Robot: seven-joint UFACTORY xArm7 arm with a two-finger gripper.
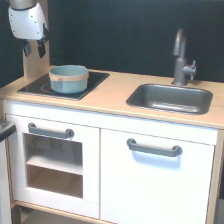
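Note:
At the upper left, my gripper (34, 49) hangs above the back left of the toy kitchen. Its two dark fingers (42, 48) point down and stand apart, with nothing visible between them. Lower and to the right, a blue-grey pot (68, 82) sits upright on the black stovetop (34, 87). Clear space separates the gripper from the pot. What lies at the bottom of the pot cannot be made out.
A metal sink (172, 98) with a grey faucet (180, 58) is set into the right of the wooden counter (115, 92). Between stove and sink the counter is bare. Below are a windowed oven door (90, 170) and a shut white cabinet door (150, 185).

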